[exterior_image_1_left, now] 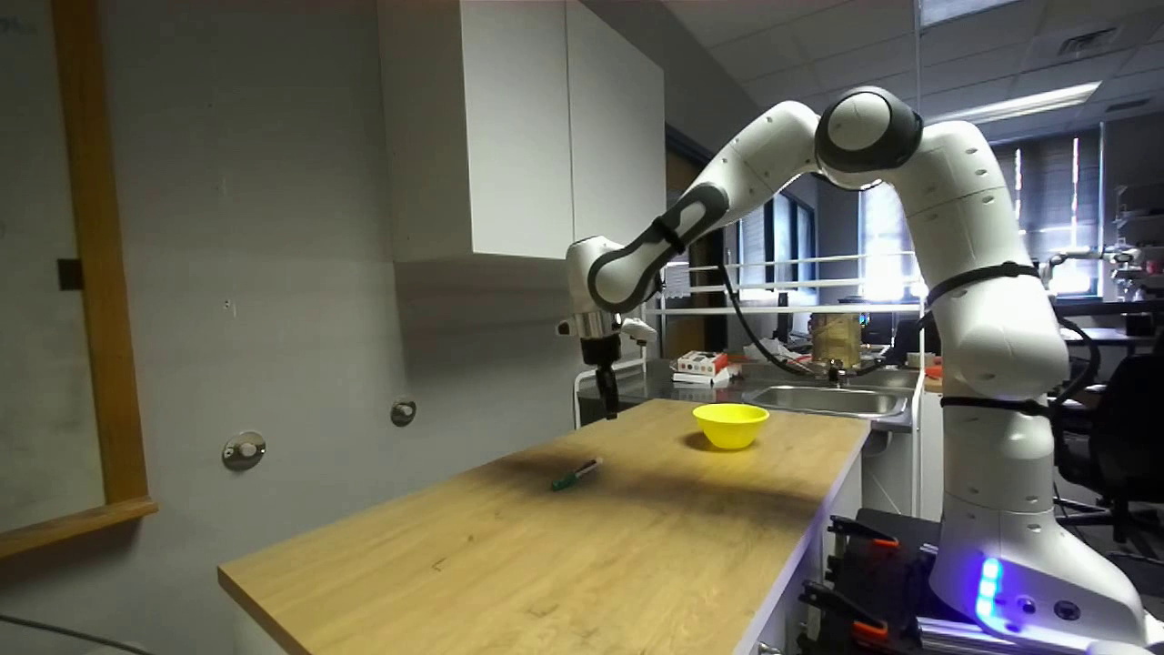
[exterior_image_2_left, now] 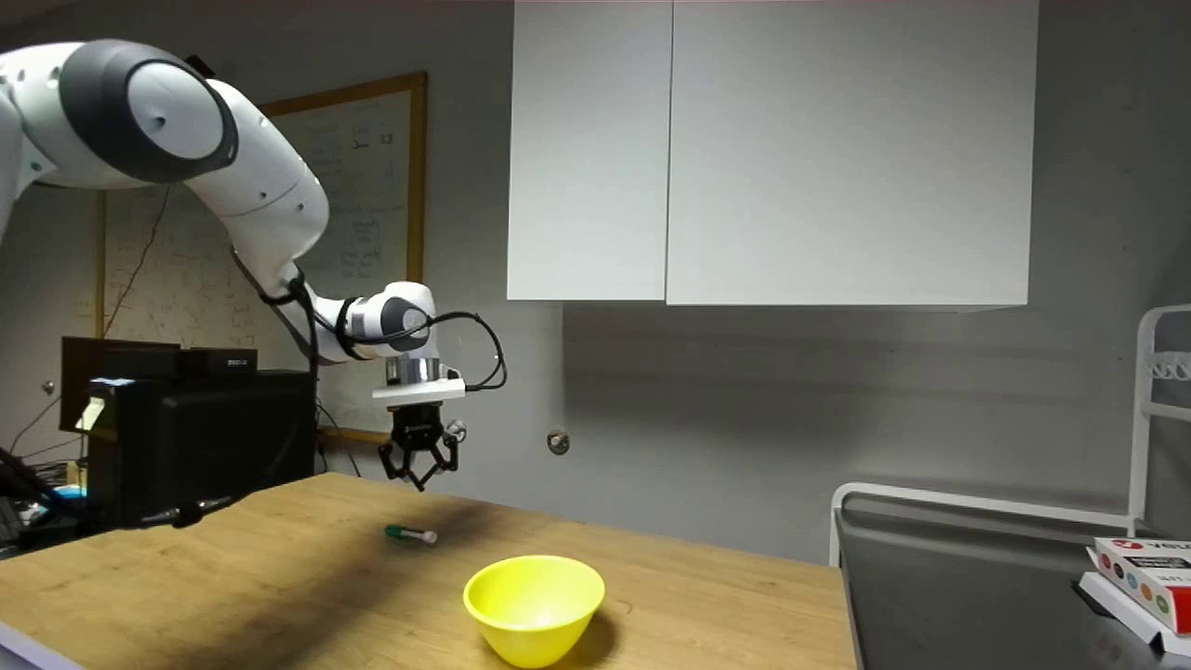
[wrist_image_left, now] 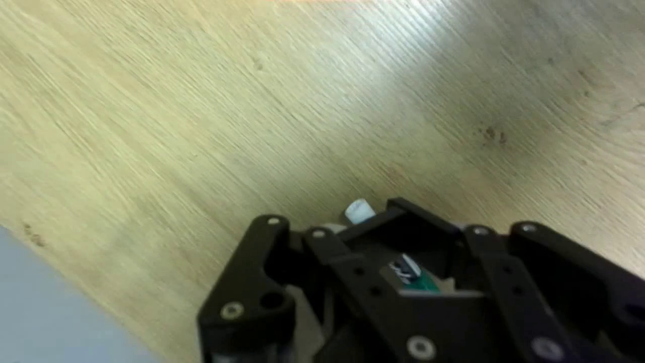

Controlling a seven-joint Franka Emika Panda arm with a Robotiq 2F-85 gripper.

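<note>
A green and white marker (exterior_image_1_left: 576, 474) lies flat on the wooden table, between the wall and the yellow bowl (exterior_image_1_left: 730, 425). My gripper (exterior_image_1_left: 611, 416) hangs above the tabletop with clear air between it and the marker. In the second exterior view the marker (exterior_image_2_left: 410, 534) rests below the gripper (exterior_image_2_left: 421, 488), whose fingertips meet with nothing between them. From the wrist, the marker's white end (wrist_image_left: 360, 211) shows on the table beyond the fingers, and part of its green side (wrist_image_left: 423, 282) shows behind them; the rest is hidden.
The yellow bowl looks empty and stands toward the table's sink end. Wall cabinets (exterior_image_2_left: 770, 156) hang over the back. Past the table are a sink (exterior_image_1_left: 829, 399) and boxes (exterior_image_1_left: 701, 366). Most of the wooden table (exterior_image_1_left: 524, 557) is bare.
</note>
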